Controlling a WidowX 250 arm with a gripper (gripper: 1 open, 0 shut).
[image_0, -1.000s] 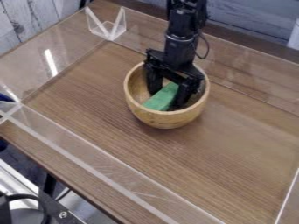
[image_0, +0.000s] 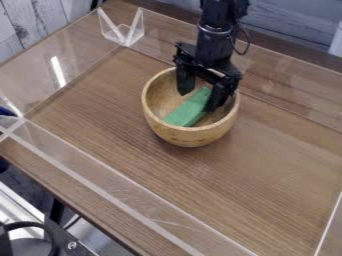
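A round wooden bowl (image_0: 166, 126) stands in the upper middle of the wooden table, with a green object (image_0: 187, 114) lying inside it. The black gripper (image_0: 203, 82) is over the back of the bowl, open, its fingers around or just above the green object's upper end. The gripper's body partly hides the back rim.
A clear angular container (image_0: 120, 28) stands at the back left. The table (image_0: 254, 200) is clear in front and to the right. A dark mechanical part with cables (image_0: 27, 240) is at the lower left, by the table's edge.
The gripper has risen slightly toward the back, and more of the green object in the bowl shows.
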